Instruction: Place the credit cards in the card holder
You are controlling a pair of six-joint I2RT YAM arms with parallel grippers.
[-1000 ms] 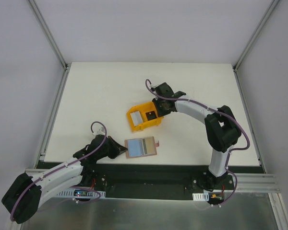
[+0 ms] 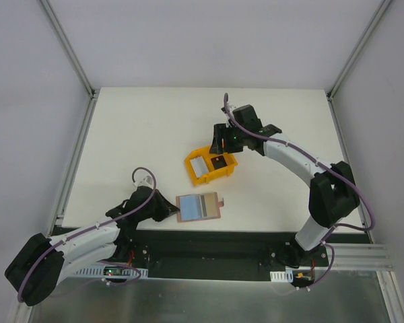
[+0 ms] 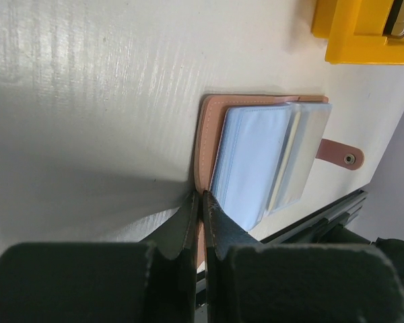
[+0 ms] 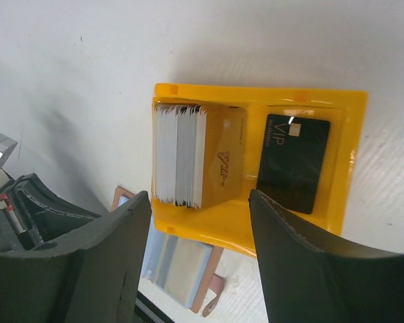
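A brown leather card holder [image 3: 209, 134] with clear sleeves and light-blue pages [image 3: 249, 158] lies open at the front middle. My left gripper is shut on its left edge, or against it; whether anything is between the fingertips is unclear. A yellow tray [image 4: 347, 148] holds a stack of white-edged cards [image 4: 180, 155] on the left and a black VIP card [image 4: 291, 161] on the right. My right gripper is above the tray, fingers apart, nothing seen between them at their height.
The white table [image 2: 128, 128] is clear behind and to both sides of the tray. The table's front edge runs just below the card holder.
My right arm has risen away from the tray. The yellow tray has shifted slightly rightward since a second ago. The left arm has barely moved.
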